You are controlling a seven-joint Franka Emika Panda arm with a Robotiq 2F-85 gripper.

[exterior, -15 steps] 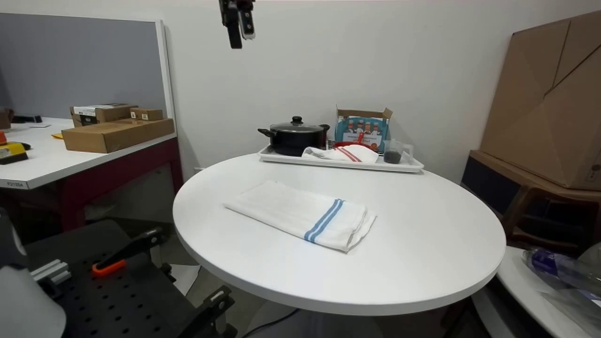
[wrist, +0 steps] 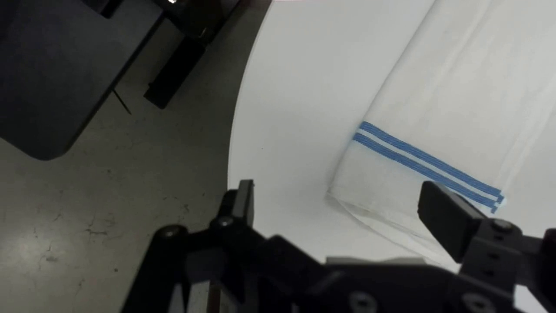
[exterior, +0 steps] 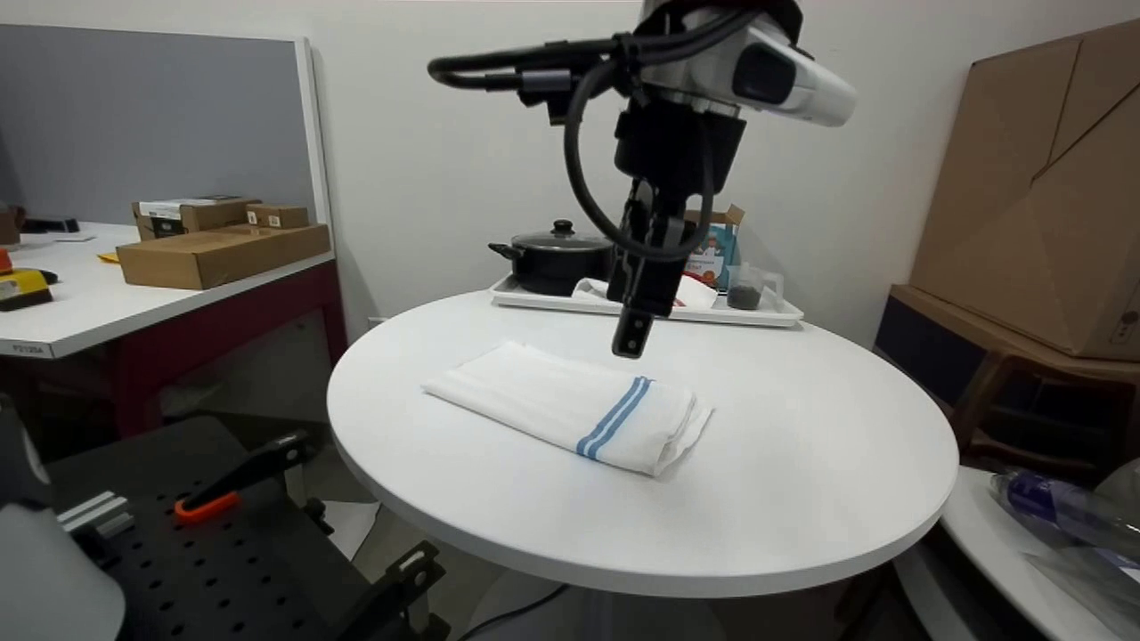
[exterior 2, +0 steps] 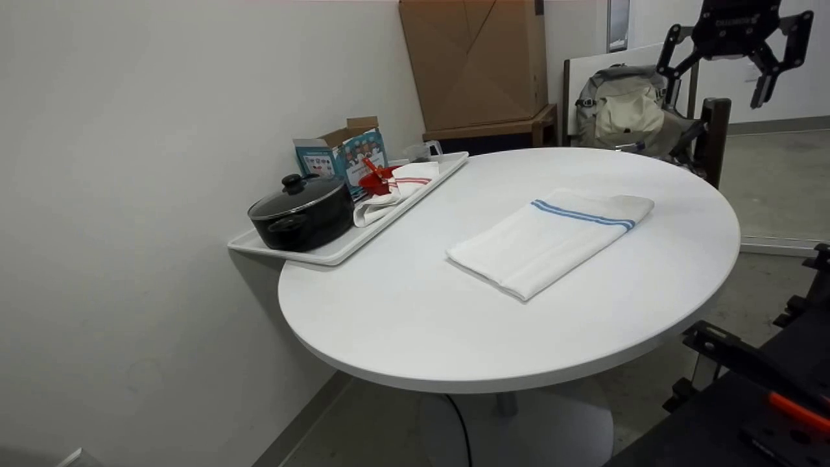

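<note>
A white towel point(exterior: 556, 401) with two blue stripes lies folded flat on the round white table point(exterior: 812, 470). In the second exterior view the same towel point(exterior 2: 560, 233) sits toward the table's right side. My gripper point(exterior 2: 716, 93) is open and empty, raised above the table's edge there. Seen from the wrist, the gripper has its fingers spread wide, with the towel's striped end point(wrist: 427, 161) below and beyond them. In the first exterior view the gripper point(exterior: 631, 336) is side-on, so its gap does not show.
Along the back edge a white tray point(exterior 2: 334, 253) holds a black lidded pot point(exterior 2: 303, 214), a red-striped cloth point(exterior 2: 416, 172), a blue box point(exterior 2: 366, 155) and a clear measuring cup point(exterior: 748, 288). The table around the towel is bare. A dark perforated platform point(exterior: 214, 545) stands at the front left.
In the first exterior view, my gripper has come down and to the right, from the top of the picture to in front of the tray. The towel has not moved.
</note>
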